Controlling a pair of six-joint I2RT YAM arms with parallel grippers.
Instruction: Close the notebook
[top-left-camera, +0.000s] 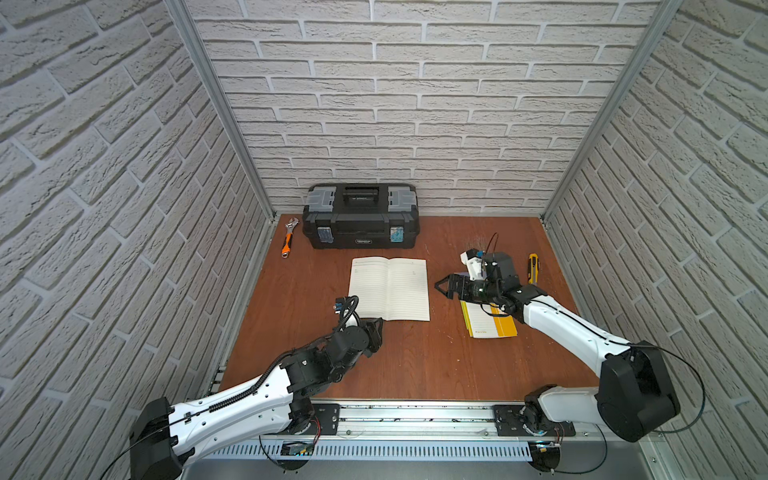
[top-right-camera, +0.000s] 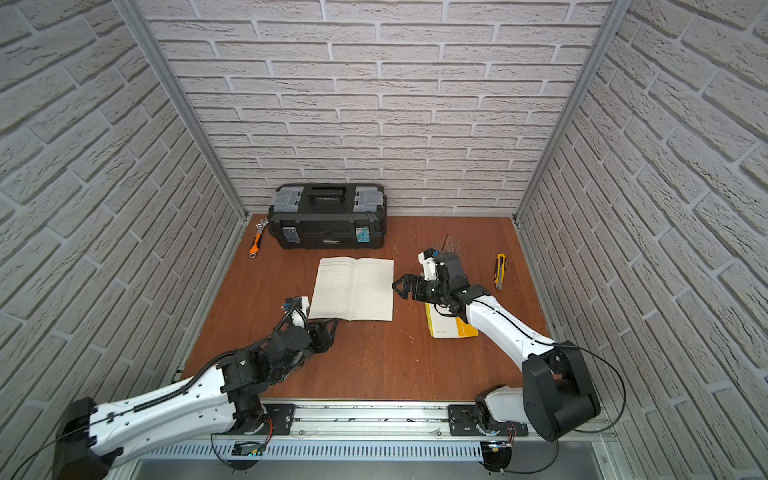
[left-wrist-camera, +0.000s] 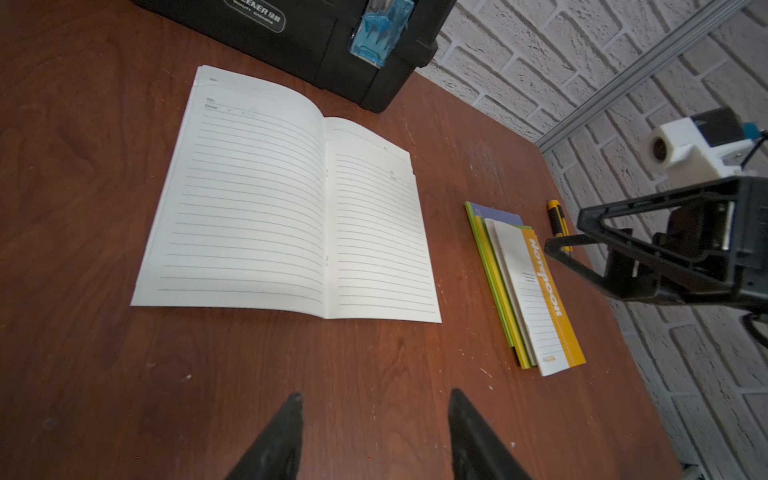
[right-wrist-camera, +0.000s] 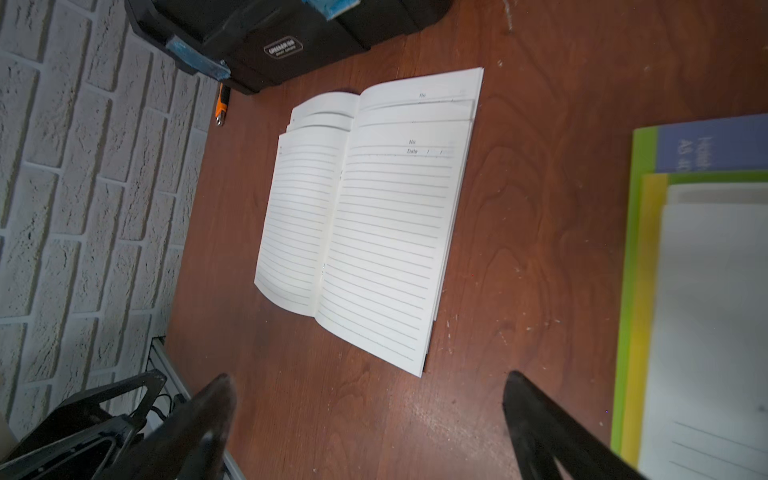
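Observation:
The notebook (top-left-camera: 406, 289) lies spread flat on the table, its lined white pages facing up. In the left wrist view both page halves (left-wrist-camera: 248, 192) show whole, beyond my left gripper, whose fingers stand apart with bare wood between them. That gripper is near the notebook's front left corner in the top left view and does not hold anything. To the right of the notebook hovers my right gripper (top-left-camera: 445, 286), open and empty. The right wrist view shows the notebook's right edge lifted slightly on a thin stack of pages (right-wrist-camera: 444, 264), with the gripper's fingers (right-wrist-camera: 532, 416) apart short of it.
A black toolbox (top-left-camera: 360, 228) stands behind the notebook. Several closed notebooks (left-wrist-camera: 552, 320) are stacked on the right, under my right arm. An orange wrench (top-left-camera: 288, 238) lies at the back left, a yellow cutter (top-right-camera: 500, 270) at the right. The front middle of the table is clear.

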